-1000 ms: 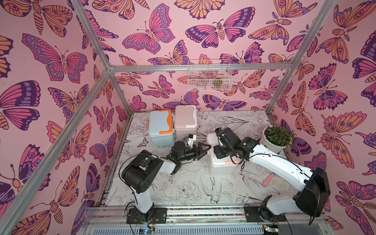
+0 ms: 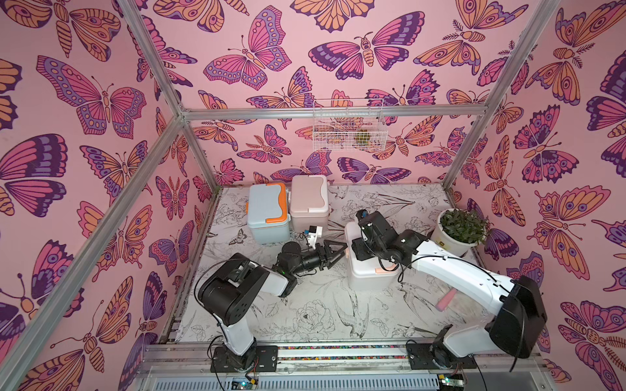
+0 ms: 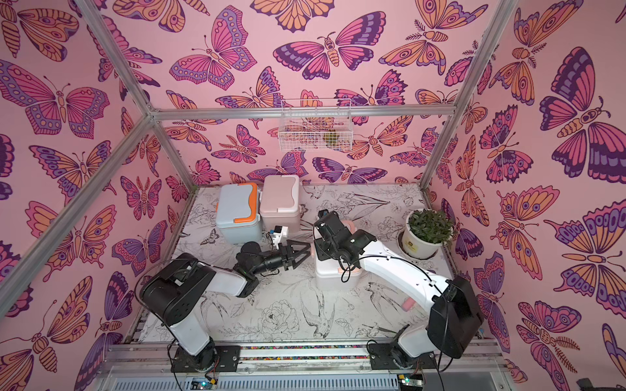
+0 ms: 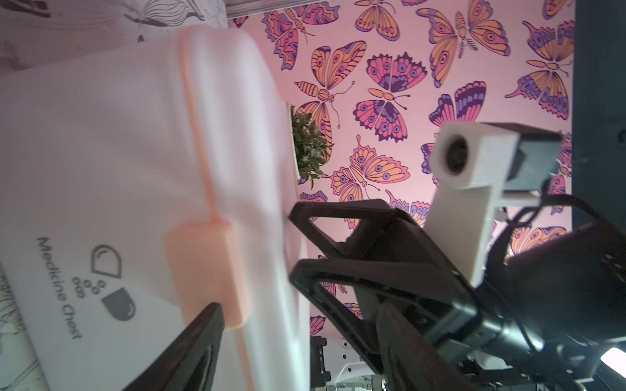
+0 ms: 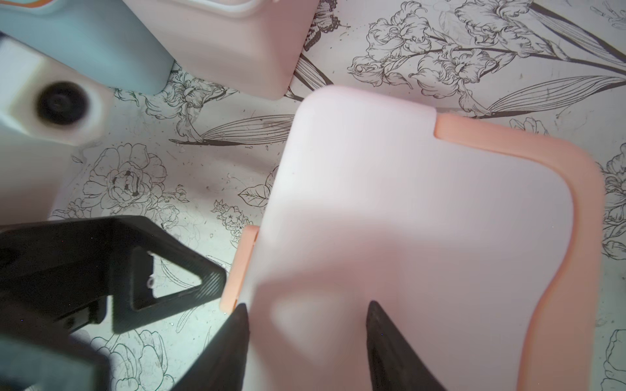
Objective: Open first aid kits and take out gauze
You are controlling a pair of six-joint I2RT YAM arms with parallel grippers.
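A white medicine chest [image 4: 97, 195] with peach trim stands mid-table, a latch [image 4: 205, 273] on its side. My left gripper [image 2: 337, 253] is at the chest's left side by that latch; its blurred fingers stand apart in the left wrist view, and whether they grip anything is unclear. My right gripper is over the lid [image 5: 417, 215], fingers part open, with nothing visible held between them. The lid is down; any gauze is hidden.
A blue box [image 2: 264, 211] and a pale pink box [image 2: 307, 195] stand back left. A potted plant [image 2: 459, 228] stands at the right, near a pink object [image 2: 446, 298]. The front left table is clear.
My left gripper and arm have shifted slightly left and toward the front. The right gripper has moved very slightly. The boxes look unchanged.
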